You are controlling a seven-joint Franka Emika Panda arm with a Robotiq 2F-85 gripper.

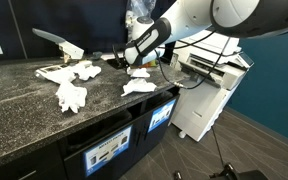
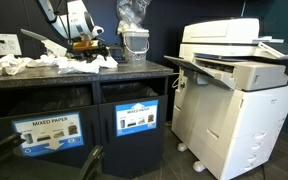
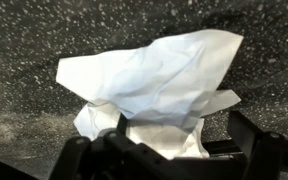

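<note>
A crumpled white paper point(image 3: 164, 75) lies on the speckled dark counter in the wrist view. My gripper is open above it, its fingers point(image 3: 122, 128) spread with the lower part of the paper showing between them. The fingers overlap the paper's lower edge in that view; whether they touch it cannot be told. In exterior view 1 the gripper point(image 1: 132, 60) is low over the back of the counter, close to a paper piece point(image 1: 138, 72). Other crumpled papers lie nearer, one point(image 1: 139, 86) by the front edge and one point(image 1: 71, 96) further left.
Bins marked mixed paper point(image 2: 136, 118) sit under the counter point(image 2: 144, 70). A clear bucket point(image 2: 136, 42) stands at its back. To the right is a large white printer point(image 2: 234, 95). More white papers point(image 1: 66, 73) lie at the counter's left rear.
</note>
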